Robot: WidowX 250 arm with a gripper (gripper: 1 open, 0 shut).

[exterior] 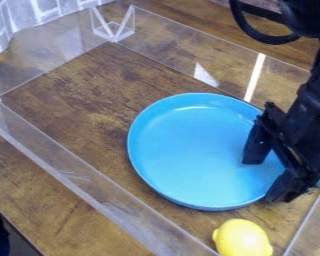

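Observation:
A black gripper (pixel 268 165) comes in from the right over the right side of a blue plate (pixel 190 150), its fingers apart with nothing visible between them. The plate looks empty. A yellow lemon-like object (pixel 242 238) lies at the lower right, below the plate.
Clear acrylic walls (pixel 69 170) border the wooden surface (pixel 76 95). The left part of that surface is bare. A purple item, mostly hidden behind the gripper, shows at the right edge.

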